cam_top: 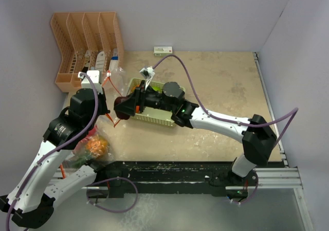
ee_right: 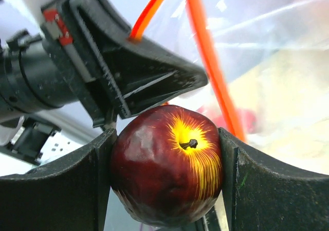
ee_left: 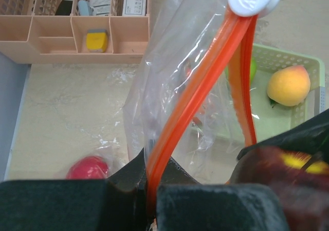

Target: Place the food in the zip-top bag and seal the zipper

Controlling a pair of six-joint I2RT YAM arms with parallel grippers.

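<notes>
A clear bag with an orange zipper (ee_left: 198, 94) hangs from my left gripper, which is shut on one edge of its mouth. The mouth gapes, the two zipper strips standing apart. A dark red, yellow-streaked fruit (ee_right: 167, 166) sits between the fingers of my right gripper, both pads touching its sides. In the top view that fruit (cam_top: 124, 108) is at the bag's mouth, just right of the left gripper. Behind the bag stands a green basket (ee_left: 288, 58) with a peach (ee_left: 289, 85) and a green fruit (ee_left: 252, 70).
Filled bags, one with an orange item (cam_top: 96, 146), lie at the front left. A pink divided rack (cam_top: 85, 40) stands at the back left, a small box (cam_top: 163, 51) at the back. The right side of the table (cam_top: 226, 87) is clear.
</notes>
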